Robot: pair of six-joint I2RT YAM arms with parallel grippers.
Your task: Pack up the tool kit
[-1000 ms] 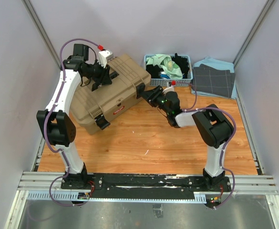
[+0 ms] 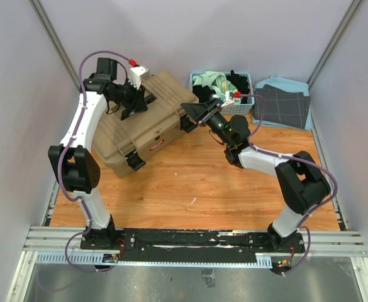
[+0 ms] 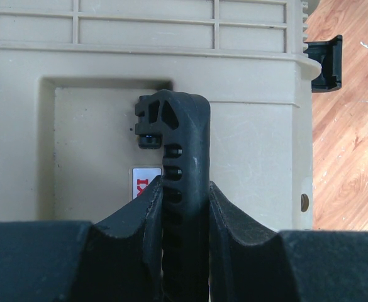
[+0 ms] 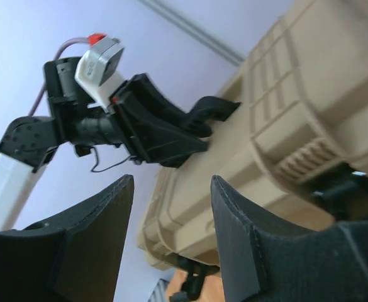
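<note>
A large tan tool case (image 2: pixel 153 119) lies closed and slanted at the left of the table. Its black handle (image 3: pixel 187 129) stands up from the lid, and my left gripper is shut on it, a finger pressed to either side. Along the case's front, the near black latch (image 2: pixel 134 160) and the far black latch (image 2: pixel 188 123) stick outward. My right gripper is open near the far latch, nothing between its fingers. From the right wrist view, a blurred black latch (image 4: pixel 347 189) sits beyond the right finger, and the other latch (image 4: pixel 193 280) hangs lower down.
Behind the right arm stands a light-blue basket (image 2: pixel 251 85) of dark and green cloths. Folded dark cloth (image 2: pixel 284 106) lies at the back right. Bare wooden table (image 2: pixel 190 195) spreads across the front and middle.
My right gripper has risen and shifted slightly away from the far latch, its elbow swinging outward to the right. The left arm and the case have stayed put.
</note>
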